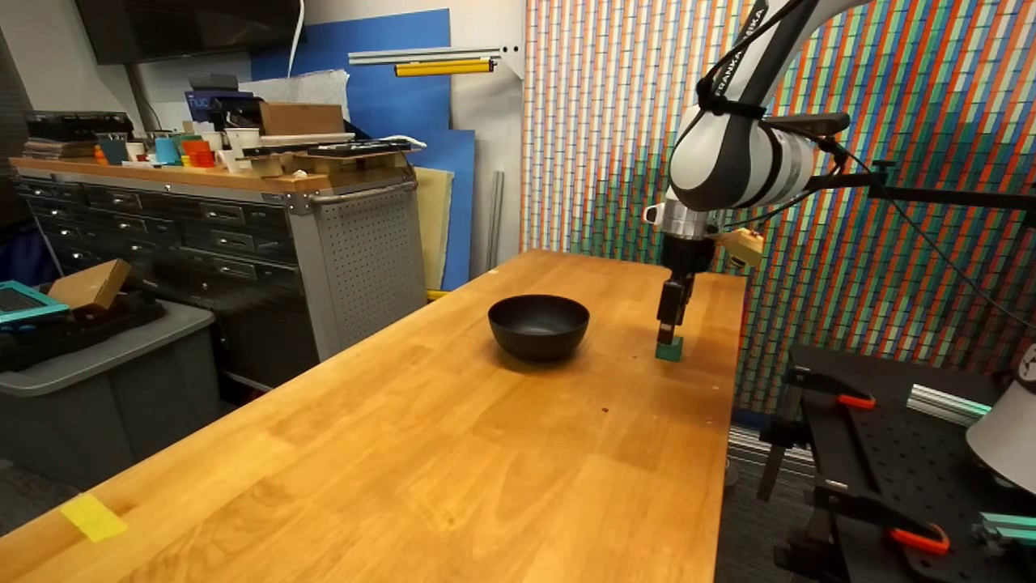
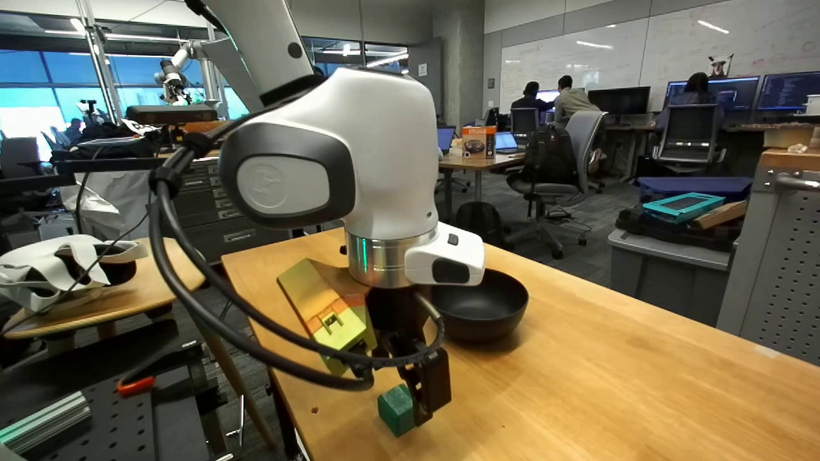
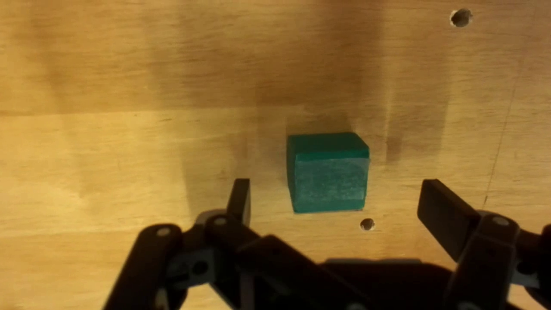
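Observation:
A small green block [image 3: 330, 185] rests on the wooden table, just ahead of the space between my fingers in the wrist view. My gripper is open, pointing down, with one finger off to each side and neither touching the block there. From the first exterior view, the gripper [image 1: 666, 335] hangs low by the green block [image 1: 668, 351], covering part of its top. The second exterior view has the block [image 2: 396, 410] partly behind a finger [image 2: 434, 380]. A black bowl [image 1: 539, 329] stands upright on the table, and its inside looks empty from the second exterior view.
Bare tabletop [image 1: 437, 457] stretches towards the first exterior camera. The table's edge runs close by the block, with a black cart [image 1: 903, 437] beyond it. Small holes dot the wood near the block in the wrist view.

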